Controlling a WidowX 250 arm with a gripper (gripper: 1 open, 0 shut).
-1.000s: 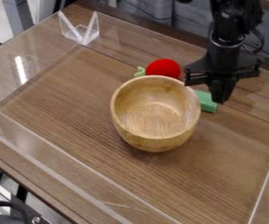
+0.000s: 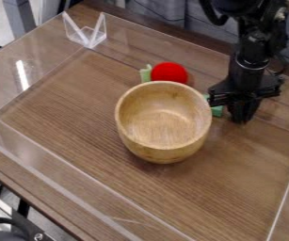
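A black gripper [image 2: 241,102] reaches down from the top right, just right of a tan bowl [image 2: 159,122]. A small green piece [image 2: 215,109] shows at the bowl's right edge, beside the gripper's lower end. The fingertips are dark and blurred, so what lies between them cannot be made out. A red round object [image 2: 169,73] with a pale green piece [image 2: 146,73] at its left sits behind the bowl.
A clear plastic container [image 2: 87,30] stands at the back left. The wooden table [image 2: 58,132] is clear on the left and in the front.
The gripper has moved a little right and its lower parts look lower. Less of the green piece by the bowl shows now.
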